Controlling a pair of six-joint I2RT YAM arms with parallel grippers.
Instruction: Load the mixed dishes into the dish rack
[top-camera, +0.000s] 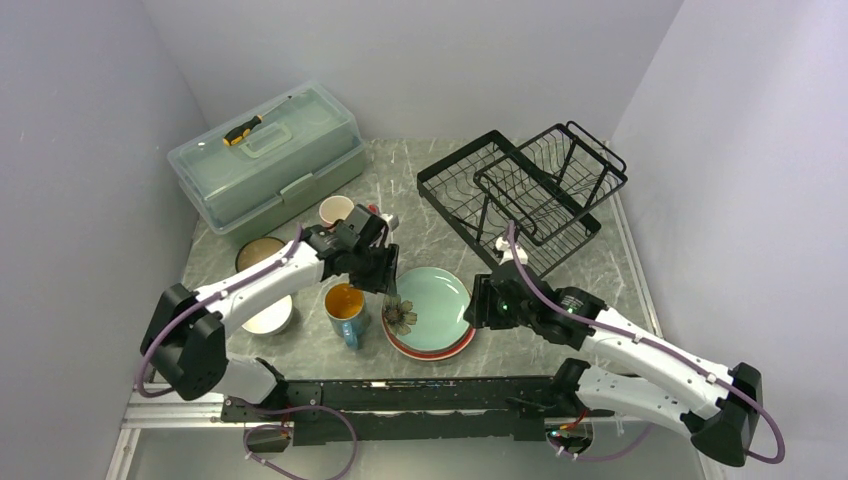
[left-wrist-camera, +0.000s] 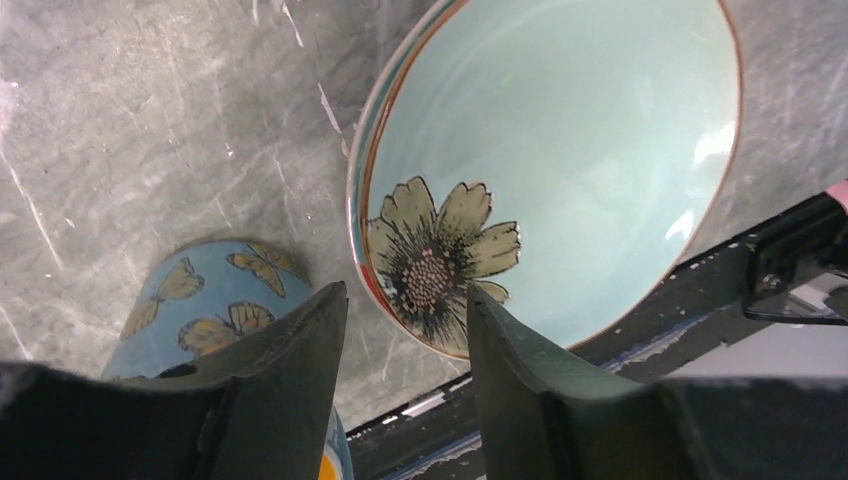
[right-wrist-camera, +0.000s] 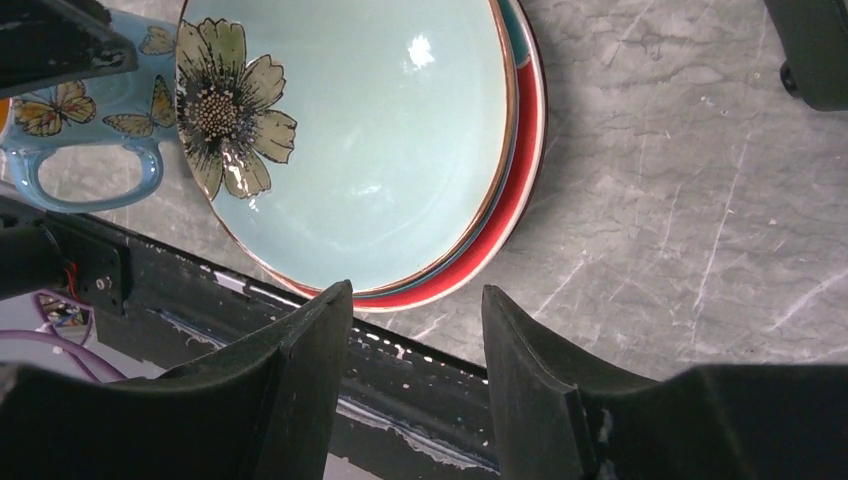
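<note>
A stack of plates, mint with a flower (top-camera: 433, 305) over red ones, lies at the front centre. My left gripper is over the stack's left edge beside the blue butterfly mug (top-camera: 348, 324), fingers apart, nothing between them. My right gripper hangs over the stack's right front edge, also open and empty. Further left are a white bowl (top-camera: 268, 320), a brown-rimmed dish (top-camera: 258, 251) partly hidden by the left arm, and a cup (top-camera: 336, 208). The black two-tier dish rack (top-camera: 520, 190) stands at the back right.
A translucent green toolbox (top-camera: 270, 165) with a screwdriver (top-camera: 242, 130) on top fills the back left. Grey walls close in on three sides. Bare counter (right-wrist-camera: 680, 240) lies right of the plates, and a dark front rail (top-camera: 450, 395) runs along the edge.
</note>
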